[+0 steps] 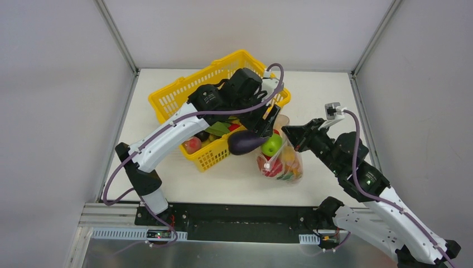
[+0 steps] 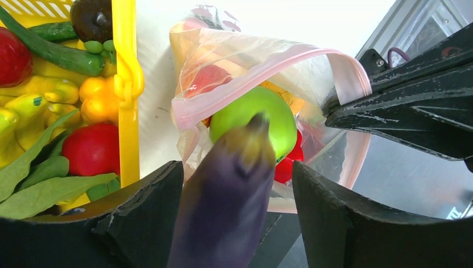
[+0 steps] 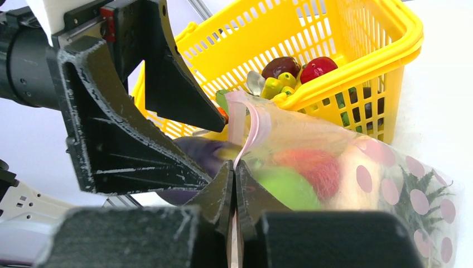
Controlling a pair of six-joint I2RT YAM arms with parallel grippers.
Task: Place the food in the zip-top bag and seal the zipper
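Observation:
The clear zip bag point(image 1: 284, 164) holds several foods, a green apple point(image 2: 268, 111) near its mouth. Its pink zipper rim point(image 2: 251, 89) gapes open. My right gripper is shut on one edge of that rim. Outside the mouth, on the basket side, the dark eggplant point(image 1: 244, 143) shows blurred, its stem end toward the apple. My left gripper stands open above it with fingers point(image 2: 329, 212) spread wide; the eggplant shows in the gap, not gripped. The eggplant's lower end is cut off in the left wrist view.
A yellow basket point(image 1: 173, 92) of vegetables and fruit stands close to the bag on the left. White table point(image 1: 323, 89) lies bare behind the bag and to its right. The table's front edge runs before the bag.

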